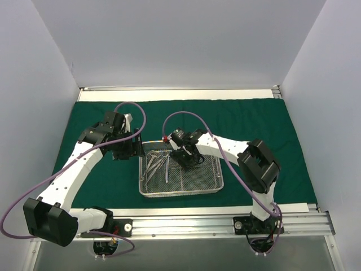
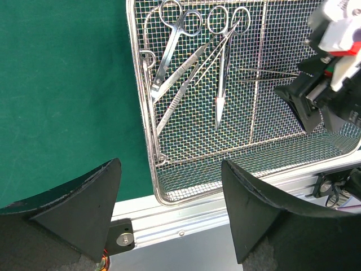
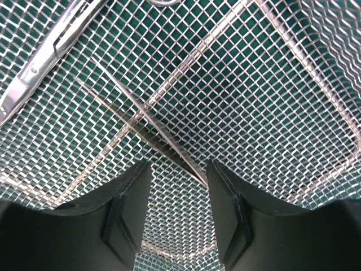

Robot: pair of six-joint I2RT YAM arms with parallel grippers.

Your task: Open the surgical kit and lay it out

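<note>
A wire mesh tray [image 1: 181,195] lies on the green cloth, holding the instruments. In the left wrist view, ring-handled scissors [image 2: 172,40], two slim metal handles [image 2: 179,71] and a clamp-like tool [image 2: 221,84] lie at the tray's left. Thin tweezers [image 3: 161,129] rest on the mesh, their lower end reaching the gap between the right gripper's fingers. That right gripper is open, low over the tray; whether a finger touches the tweezers I cannot tell. My left gripper stands open above the tray's left edge, nothing between its fingers.
Green cloth [image 1: 242,121] lies free behind and right of the tray, and on its left [image 2: 62,101]. A pale rail [image 1: 186,212] runs along the front. Grey walls close both sides. The right arm [image 1: 225,145] reaches across the tray's right half.
</note>
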